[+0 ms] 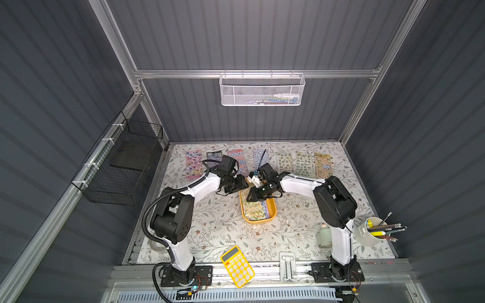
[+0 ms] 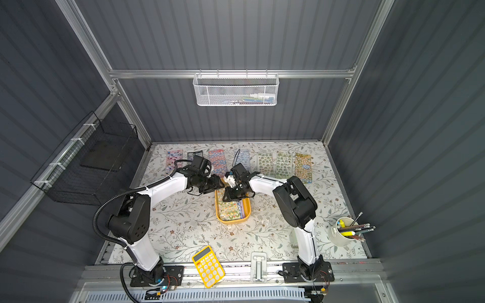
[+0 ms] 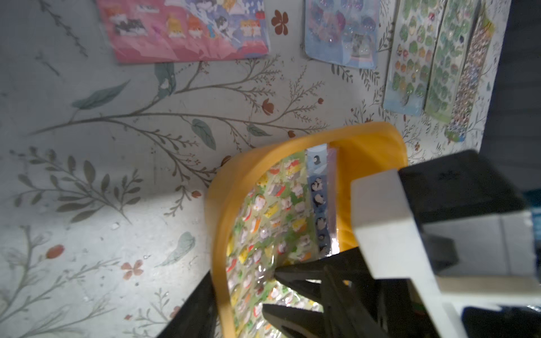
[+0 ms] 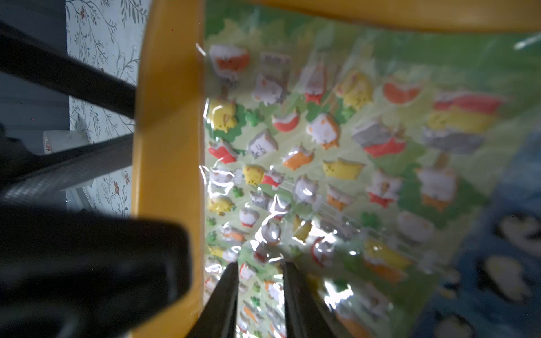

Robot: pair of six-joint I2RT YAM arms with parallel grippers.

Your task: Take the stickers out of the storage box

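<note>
The yellow storage box [image 1: 274, 207] stands mid-table. A green, shiny animal sticker sheet [image 4: 338, 191] fills much of it, with a blue penguin sheet [image 4: 501, 264] along one side. My right gripper is over the animal sheet, its fingers a little apart; whether their tips touch it I cannot tell. In the left wrist view my right fingers [image 3: 298, 273] also show a gap. My left gripper is at the box's left rim [image 3: 221, 281], its blurred fingers parted. Contact with the rim is unclear.
A row of sticker sheets lies behind the box, including a pink one [image 3: 191, 33] and a pale blue one [image 1: 260, 156]. A yellow calculator [image 1: 237, 266] and a pen cup [image 1: 367, 233] sit near the front. Bare table shows left of the box.
</note>
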